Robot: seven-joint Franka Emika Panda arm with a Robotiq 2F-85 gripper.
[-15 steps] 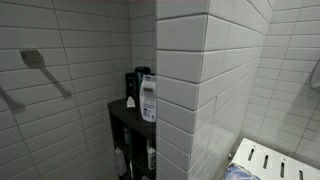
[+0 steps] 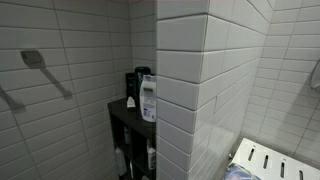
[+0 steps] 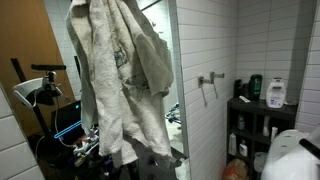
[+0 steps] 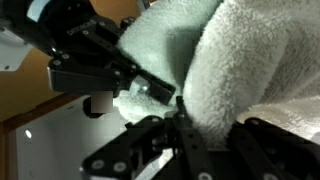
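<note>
A white towel fills the upper right of the wrist view. Its bunched cloth runs down between the black fingers of my gripper, which is shut on it. In exterior view 2 a pale towel hangs in long folds in the left foreground, with small marks on its upper part. My gripper cannot be made out in that view. Neither gripper nor towel appears in exterior view 1.
A black shelf with bottles stands in the tiled corner, a white jug on top. Wall hooks are fixed to the tiles left of it. A white slatted surface lies at lower right in exterior view 1.
</note>
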